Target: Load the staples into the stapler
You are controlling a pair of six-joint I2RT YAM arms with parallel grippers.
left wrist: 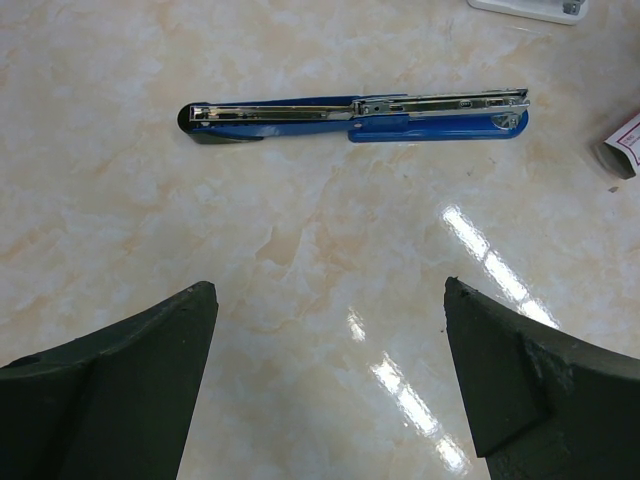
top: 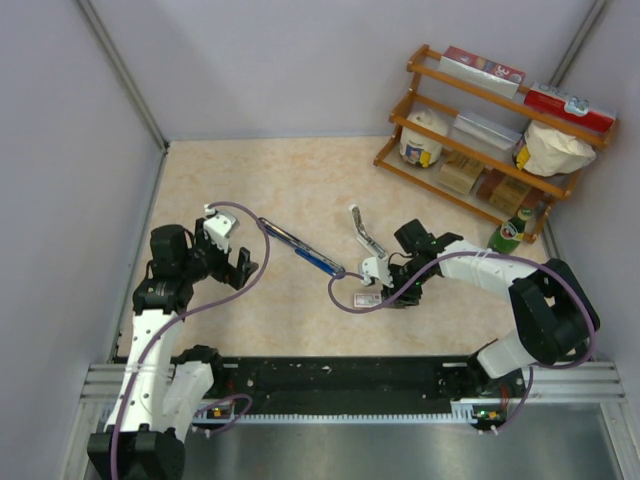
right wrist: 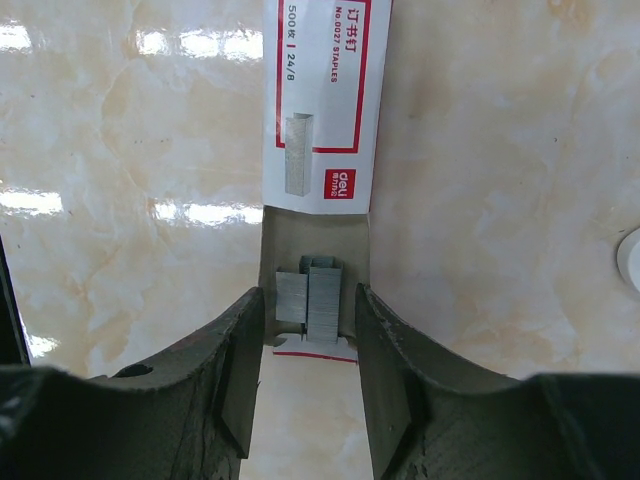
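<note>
The blue stapler [left wrist: 440,130] lies opened out flat on the table, its metal magazine showing along its length; in the top view the stapler [top: 300,248] slants across the middle. My left gripper is open to the left of it, with only bare table between its fingers. A white and red staple box [right wrist: 325,100] lies on the table with its open end toward my right gripper. That gripper is open, its fingertips on either side of the box end. Grey staple strips [right wrist: 323,305] show there between the fingertips; whether they are touched I cannot tell.
A second, white stapler [top: 367,232] lies near the right arm. The wooden rack [top: 490,150] with boxes and tubs stands at the back right, a green bottle [top: 508,232] beside it. The blue stapler lies between the two arms.
</note>
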